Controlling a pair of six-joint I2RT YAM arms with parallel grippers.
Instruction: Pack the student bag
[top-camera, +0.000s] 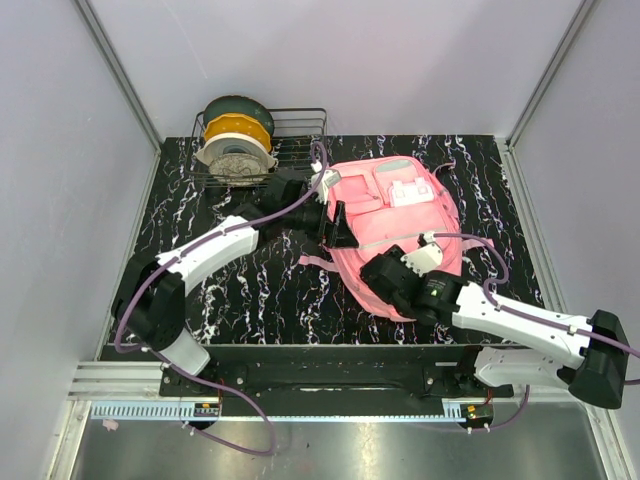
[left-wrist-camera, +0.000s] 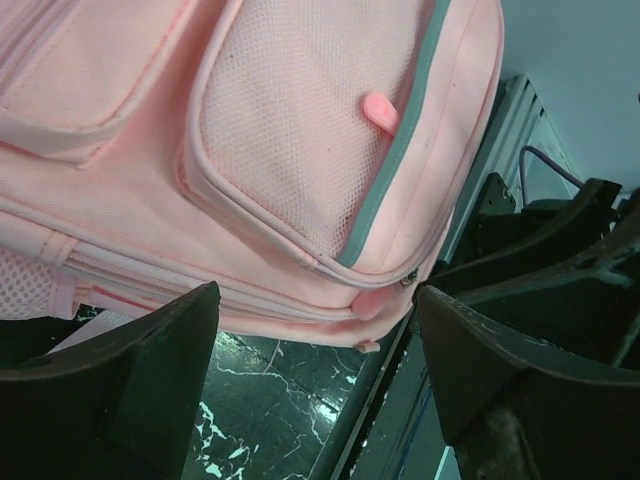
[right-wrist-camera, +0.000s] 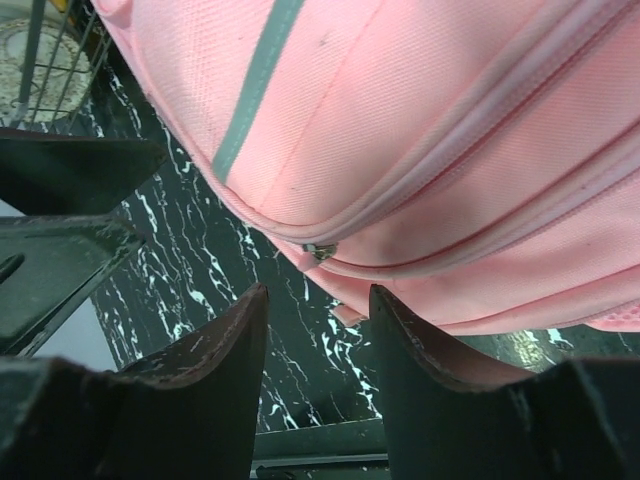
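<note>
A pink backpack (top-camera: 400, 215) lies on the dark marbled table, its top toward the back. In the left wrist view its front pocket (left-wrist-camera: 290, 120) with a grey-green zip strip and pink pull tab (left-wrist-camera: 380, 112) shows. My left gripper (top-camera: 345, 226) stands open over the bag's left side, nothing between its fingers. Above the lower left part is my right gripper (top-camera: 374, 268), also open and empty. In the right wrist view, a zip end (right-wrist-camera: 320, 252) at the bag's edge lies just beyond its fingertips (right-wrist-camera: 383, 300).
A wire rack (top-camera: 300, 125) with several plates stands at the back left. The marbled table (top-camera: 270, 300) is bare left of the bag. Both grippers are close together, and each arm shows in the other's wrist view.
</note>
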